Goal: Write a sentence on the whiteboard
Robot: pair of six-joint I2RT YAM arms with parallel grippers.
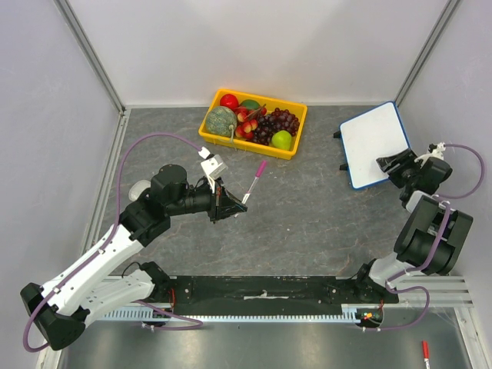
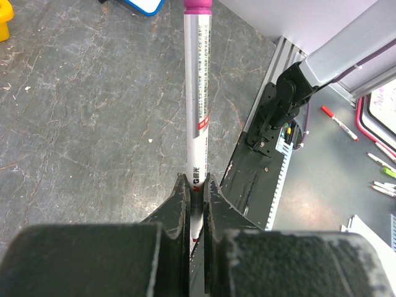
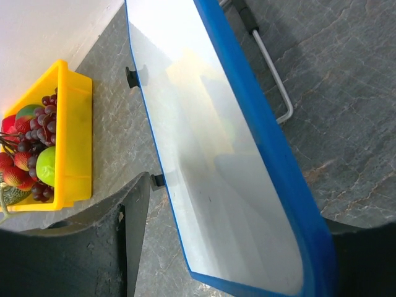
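My left gripper is shut on a marker (image 2: pixel 198 93) with a white barrel and a pink cap, held above the mid-left of the table in the top view. The whiteboard (image 1: pixel 370 138), white with a blue rim, is at the back right. At its lower right edge is my right gripper (image 1: pixel 390 164). In the right wrist view the board (image 3: pixel 192 136) passes between the right gripper's fingers (image 3: pixel 135 216), which stand apart; the blue rim partly hides one finger. Contact with the board cannot be made out.
A yellow basket (image 1: pixel 267 150) of fruit stands at the back centre. A wire stand (image 3: pixel 275 80) shows behind the board. The table's middle (image 1: pixel 307 215) is clear. A red marker (image 1: pixel 426 352) lies beyond the front edge at the right.
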